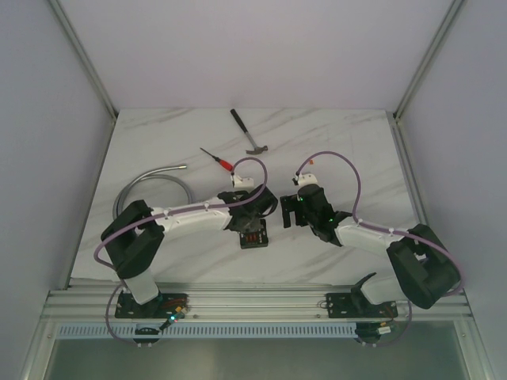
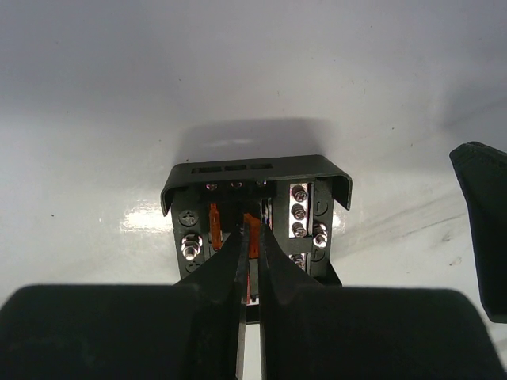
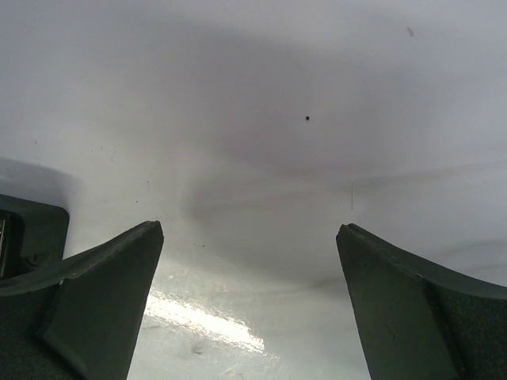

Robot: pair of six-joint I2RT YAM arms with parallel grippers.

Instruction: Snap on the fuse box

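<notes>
The black fuse box (image 1: 254, 240) lies on the white marble surface under my left gripper (image 1: 249, 222); in the left wrist view it (image 2: 198, 206) shows screw terminals and orange pieces. My left gripper is shut on an orange piece (image 2: 252, 229) at the box's middle, largely hidden by the fingers. My right gripper (image 1: 289, 210) stands open right of the box; in the right wrist view, its fingers (image 3: 95, 309) have bare surface between them and a dark corner of the box (image 3: 40, 229) at the left edge.
A hammer (image 1: 249, 138) and a red screwdriver (image 1: 223, 163) lie behind the box. A grey hose (image 1: 127, 190) curves at the left. A small orange bit (image 1: 311, 161) lies behind my right gripper. The back right is mostly clear.
</notes>
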